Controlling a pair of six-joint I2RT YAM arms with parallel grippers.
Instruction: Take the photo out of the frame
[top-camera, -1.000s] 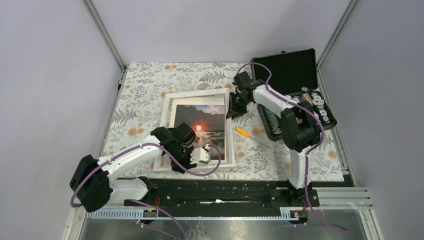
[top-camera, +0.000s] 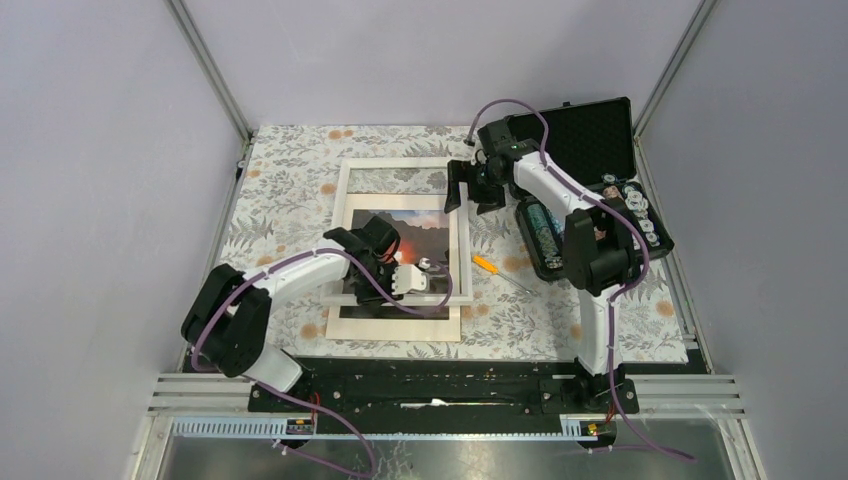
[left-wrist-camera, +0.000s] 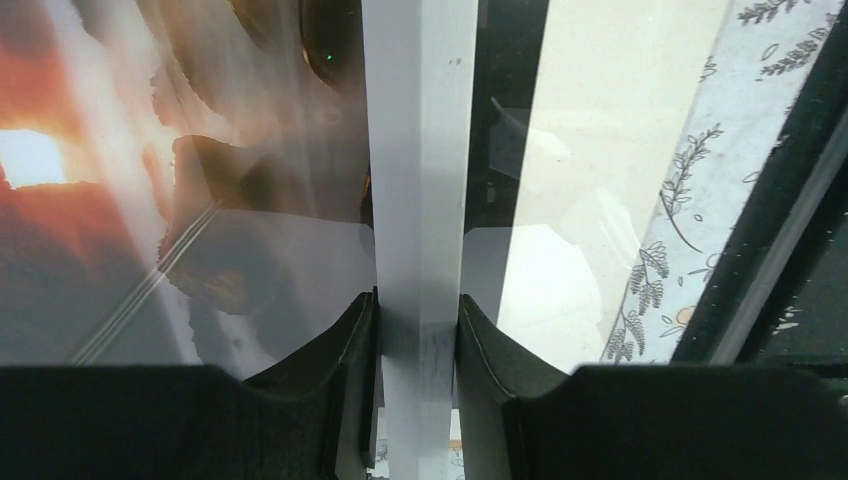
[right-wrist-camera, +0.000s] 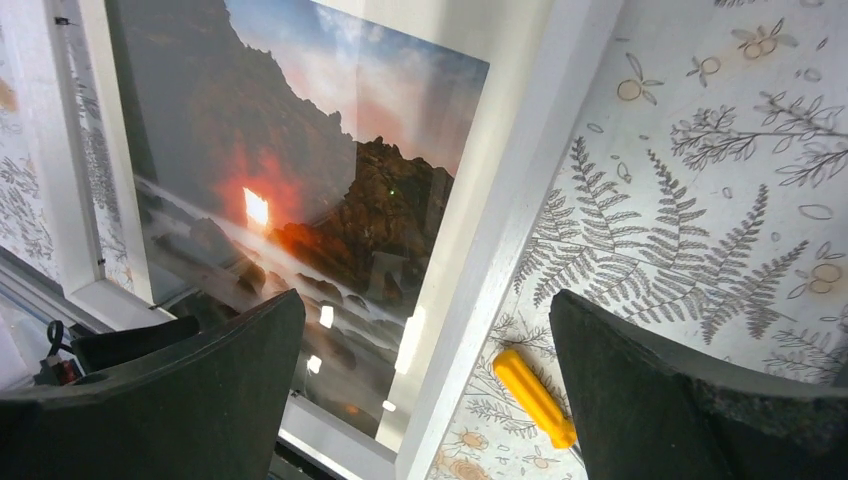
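The white frame (top-camera: 395, 163) lies over the photo (top-camera: 425, 232), a glossy mountain sunset with a cream border (top-camera: 395, 326). That border and a dark strip of the picture stick out past the frame's near bar; along the far side, patterned cloth shows between photo and frame. In the left wrist view my left gripper is shut on the near white bar (left-wrist-camera: 425, 180), one finger on each side. My right gripper is open around the line of the frame's right bar (right-wrist-camera: 520, 210), touching nothing that I can see.
A screwdriver with an orange handle (top-camera: 485, 264) lies just right of the frame. Behind the right arm stands an open black case (top-camera: 575, 140) with items inside. The patterned cloth (top-camera: 285, 200) is free on the left.
The frame has slid away from the table's front with my left gripper, while the photo stayed put, baring its near edge. My right gripper has moved farther back and opened from the right bar.
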